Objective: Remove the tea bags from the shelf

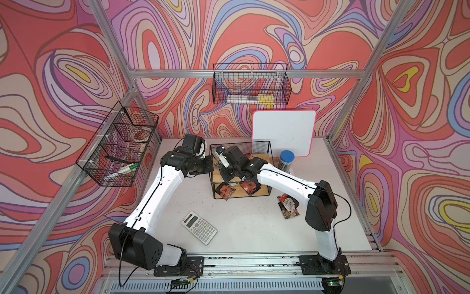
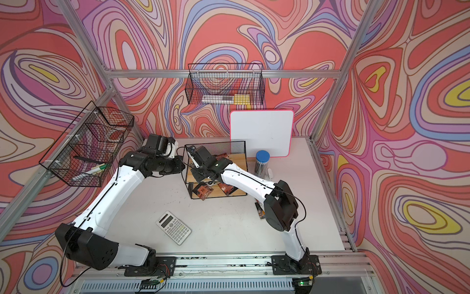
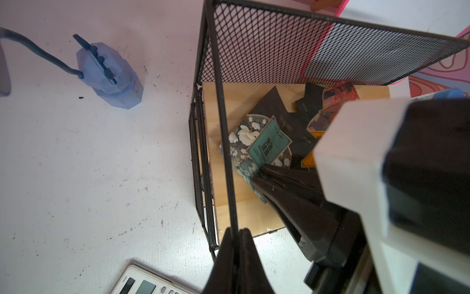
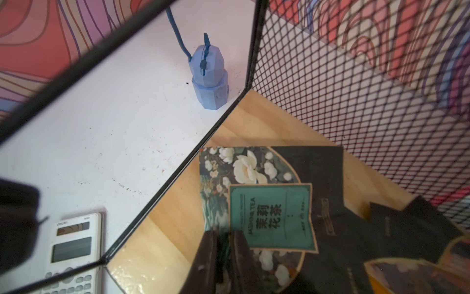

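Note:
A jasmine tea packet (image 4: 313, 166) with green label and flowers lies on the wooden shelf (image 4: 171, 210) inside the black mesh rack. My right gripper reaches in, shut, its tips at the packet's flowered edge; whether any edge is between them is unclear. More dark tea packets (image 4: 406, 225) lie beside it, and red packets (image 1: 226, 191) lie on the lower front level. My left gripper is shut at the rack's left side, with a thin black bar of the rack held between its fingers.
A blue bottle (image 3: 110, 78) stands left of the rack, a calculator (image 1: 198, 227) at front left, a blue-lidded jar (image 1: 286, 159) at right. Several packets (image 1: 287, 205) lie on the table at front right. The front middle is clear.

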